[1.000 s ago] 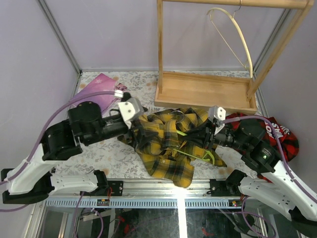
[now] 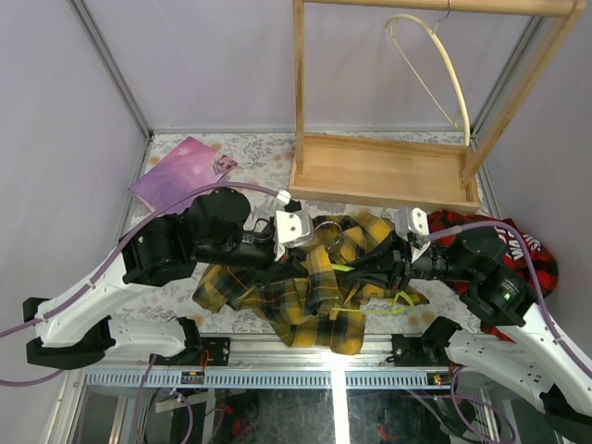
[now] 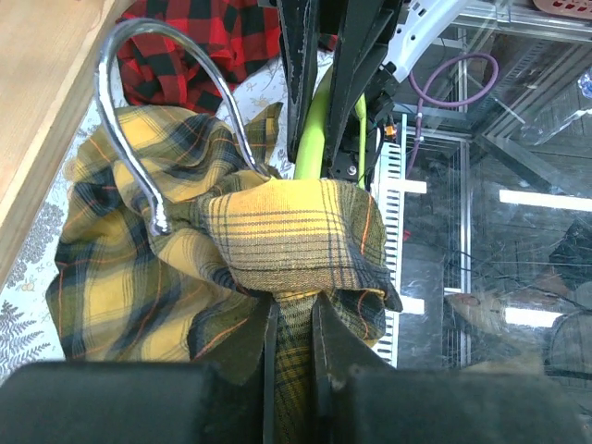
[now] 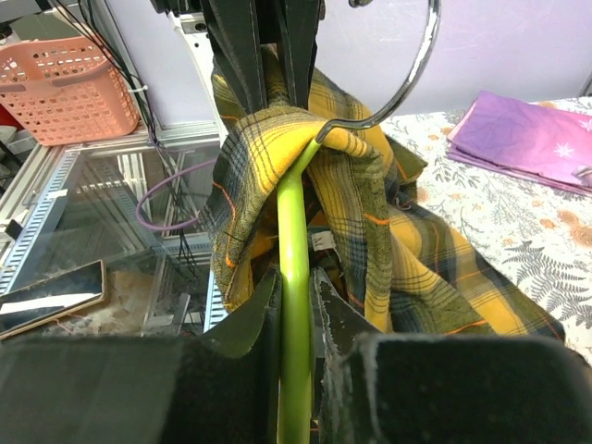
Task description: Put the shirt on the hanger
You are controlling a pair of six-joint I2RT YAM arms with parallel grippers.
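Note:
The yellow-and-dark plaid shirt [image 2: 319,301] lies bunched on the table below the wooden rack. My left gripper is shut on a fold of its cloth, near the collar side of the hanger hook. A green hanger [image 4: 294,231] has its metal hook [image 3: 129,157] out past the shirt's neck, with one arm running under the yellow fold. The fingers of my right gripper stand close on either side of the green bar; whether they press on it I cannot tell. The hanger's other parts are mostly hidden by cloth.
Behind the shirt stands the wooden rack [image 2: 388,196], with a pale hanger [image 2: 449,69] on its rail. A red-and-black checked garment [image 2: 527,259] lies at the right, a purple folded cloth [image 2: 180,176] at the back left. Both grippers are close together.
My left gripper has moved right, toward the right gripper, and the shirt's fold now stands nearer the hanger's green bar. The right arm has shifted only slightly.

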